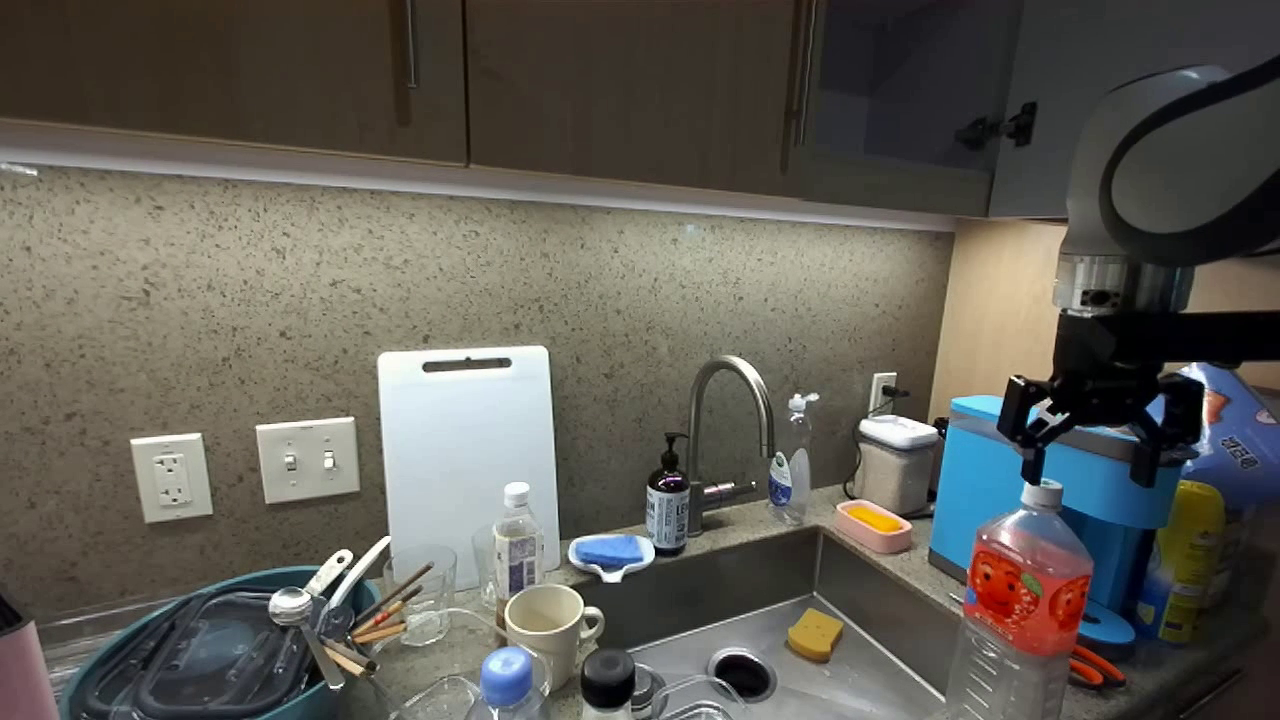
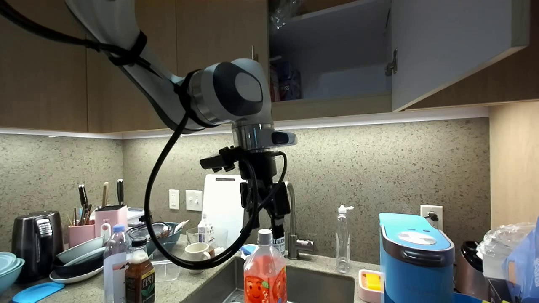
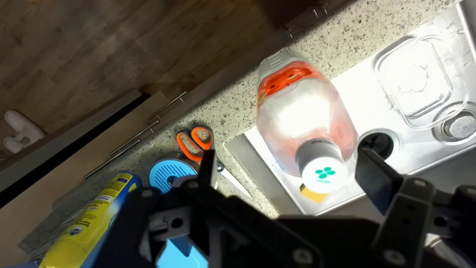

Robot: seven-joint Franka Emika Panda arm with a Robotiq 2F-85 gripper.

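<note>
A large clear, empty bottle with a red strawberry-face label and a white cap point(image 3: 324, 174) stands upright at the sink's front edge in exterior view 1. Just above its cap, my gripper point(image 1: 1087, 466) points down with its fingers open and nothing held. From the wrist, the bottle point(image 3: 308, 118) appears between the two widely spread fingers, its cap nearer the right finger point(image 3: 377, 176). In exterior view 2 the gripper point(image 2: 266, 227) hangs over and slightly behind the bottle point(image 2: 265, 280); no contact can be made out.
Orange-handled scissors point(image 3: 195, 143), a yellow spray can point(image 3: 91, 219) and a blue appliance point(image 1: 978, 480) crowd the bottle's right side. The sink point(image 1: 882, 624) holds a yellow sponge point(image 1: 816, 635) and a clear container point(image 3: 421, 80). Overhead, a cabinet door point(image 2: 454, 45) hangs open.
</note>
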